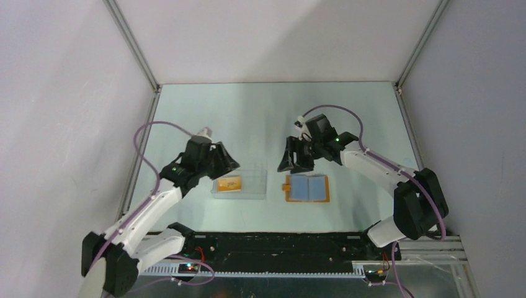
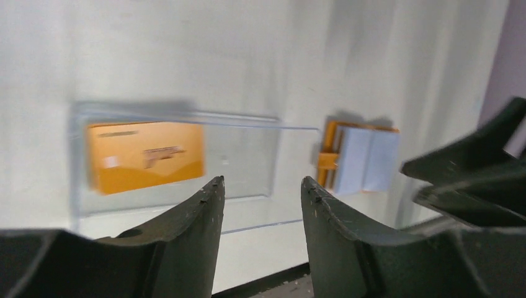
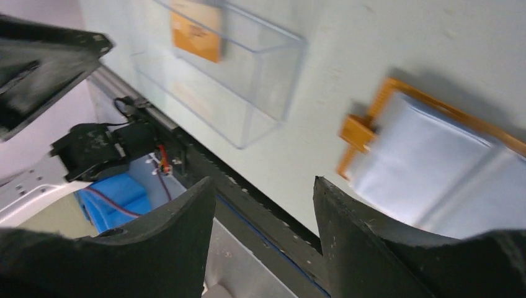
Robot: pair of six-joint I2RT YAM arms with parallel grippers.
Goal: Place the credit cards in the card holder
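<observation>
The card holder (image 1: 307, 188) lies spread open on the table, orange-edged with pale clear pages and an orange tab on its left side; it shows large in the right wrist view (image 3: 428, 164). An orange card (image 1: 229, 184) rests inside the left part of a clear box (image 1: 254, 190), seen closer in the left wrist view (image 2: 149, 155). My left gripper (image 1: 227, 172) is over the box, open and empty (image 2: 263, 183). Above and behind the holder's left edge hangs my right gripper (image 1: 291, 170); its fingers stand apart with nothing between them (image 3: 263, 181).
The clear box has upright walls, visible in the right wrist view (image 3: 273, 81). Behind both objects, the pale tabletop (image 1: 248, 118) is bare. A dark rail (image 1: 273, 242) runs along the front edge.
</observation>
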